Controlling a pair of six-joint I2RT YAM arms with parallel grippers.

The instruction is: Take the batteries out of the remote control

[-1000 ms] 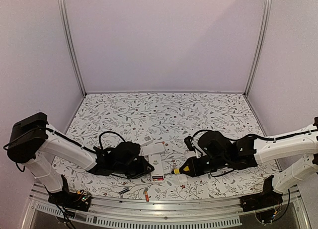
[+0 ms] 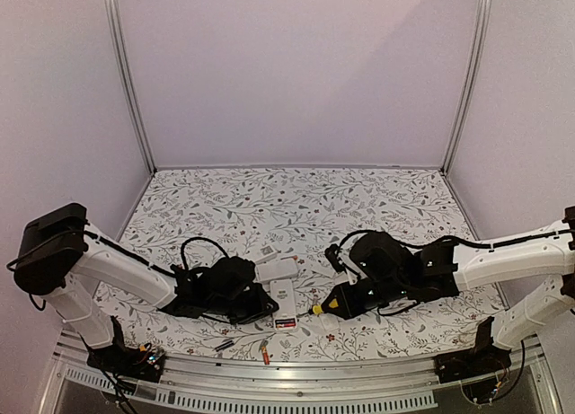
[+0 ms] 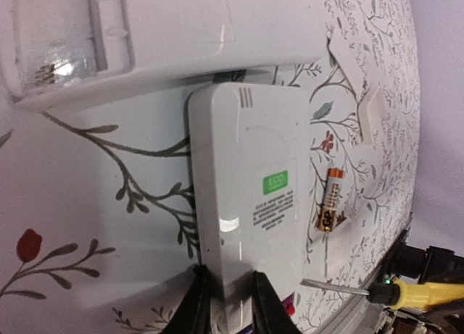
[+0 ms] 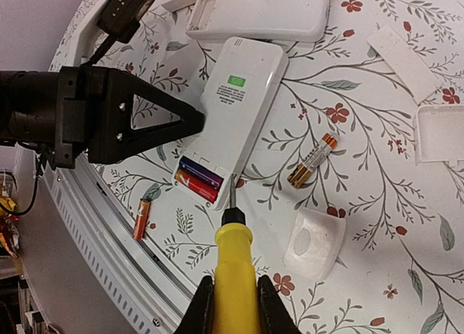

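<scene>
The white remote [image 4: 239,95] lies back up, its battery bay open at the near end with a purple battery [image 4: 201,171] and a red battery [image 4: 196,185] inside. My left gripper is shut on the remote's side. My right gripper is shut on a yellow screwdriver [image 4: 233,261], whose metal tip reaches the edge of the bay beside the batteries. A loose battery [image 4: 312,160] lies right of the remote; another [image 4: 142,218] lies near the front edge.
A second white casing [image 4: 257,8] lies behind the remote. A white cover [image 4: 312,243], a white strip [image 4: 402,62] and another white piece [image 4: 438,135] lie to the right. The back of the table [image 2: 296,198] is clear.
My right arm has shifted very slightly in the top view, with the screwdriver still held at the bay. The left arm and the remote look unchanged.
</scene>
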